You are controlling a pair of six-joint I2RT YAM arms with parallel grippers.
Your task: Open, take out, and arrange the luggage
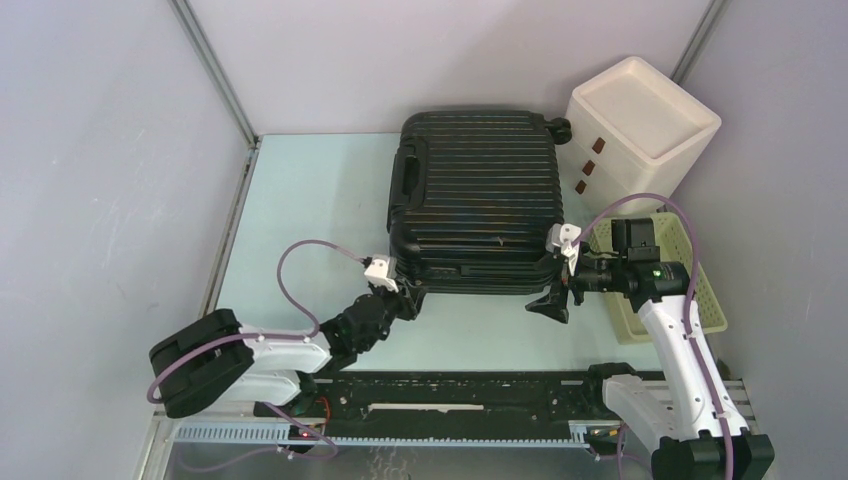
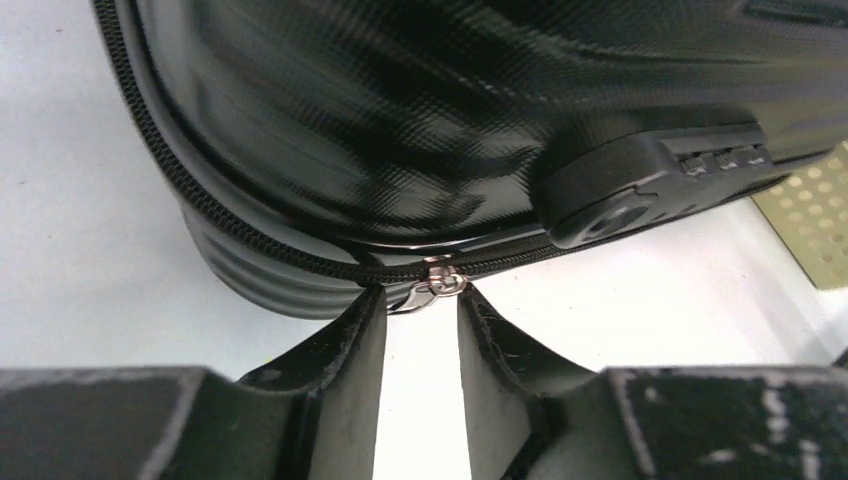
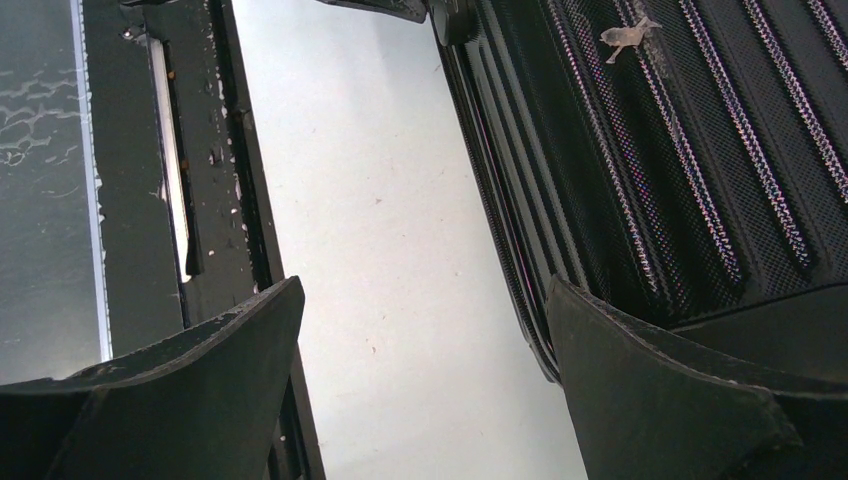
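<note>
A black ribbed suitcase [image 1: 485, 195] lies flat at the back of the table, its zipper side facing the front. In the left wrist view, a small metal zipper pull [image 2: 440, 284] hangs from the black zipper [image 2: 300, 258], left of the lock [image 2: 650, 185]. My left gripper is partly open at the suitcase's front left corner, its fingertips either side of the pull with a gap between them. At the front right corner, my right gripper stands wide open; one finger [image 3: 640, 385] overlaps the suitcase edge and nothing is visibly held.
On the right stands a white drawer unit [image 1: 640, 105], with a yellow-green basket [image 1: 628, 320] in front of it, partly under the right arm. Bare table [image 1: 300, 190] shows left of and in front of the suitcase.
</note>
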